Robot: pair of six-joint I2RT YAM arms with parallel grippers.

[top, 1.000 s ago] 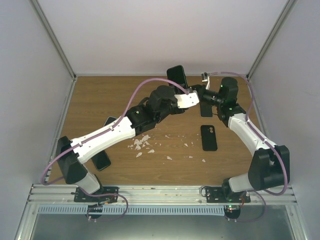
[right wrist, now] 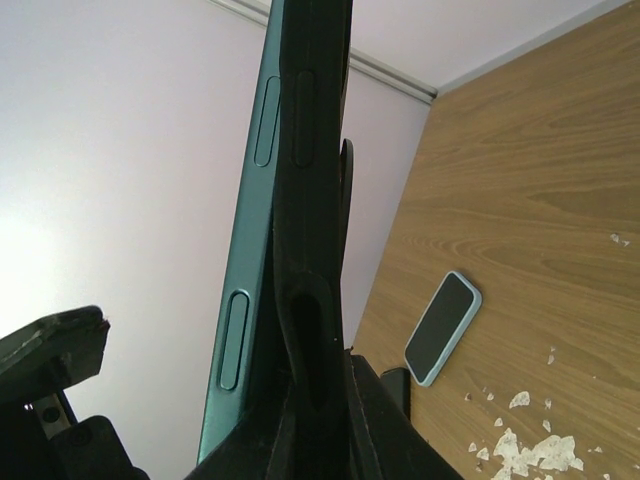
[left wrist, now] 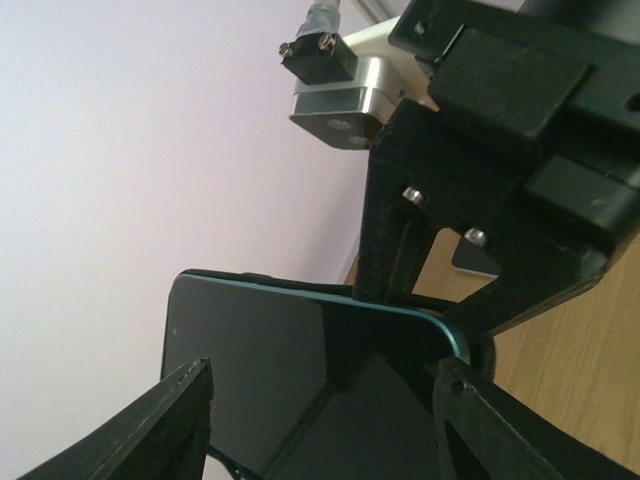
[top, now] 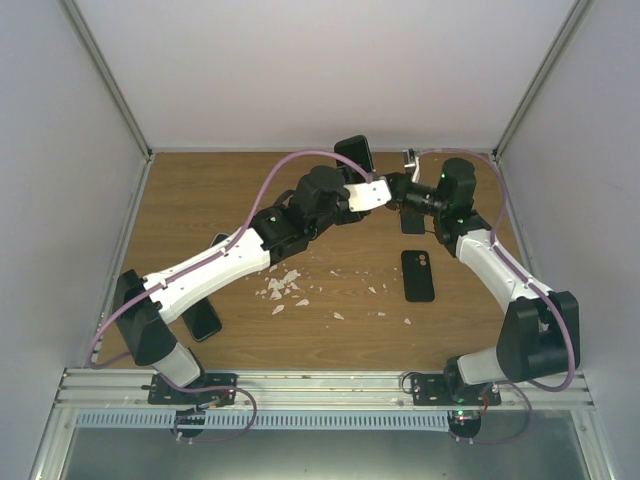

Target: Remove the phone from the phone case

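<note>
The dark-screened phone with a teal edge [left wrist: 290, 370] and its black case [right wrist: 310, 180] are held up between my grippers, high in the top view [top: 353, 150]. In the left wrist view my left gripper is part open, one finger at each side of the phone's screen. The right gripper grips the case along an edge. In the right wrist view the teal phone edge [right wrist: 240, 250] runs beside the case, with a dark seam between; how far apart they are is unclear.
A teal-edged phone [right wrist: 442, 330] and a dark one lie on the table at left [top: 202, 318]. A black case [top: 417, 275] and another dark item [top: 412, 222] lie at right. White scraps are scattered mid-table.
My left gripper has shifted slightly left in the top view. The right arm is nearly still, a touch lower at the wrist.
</note>
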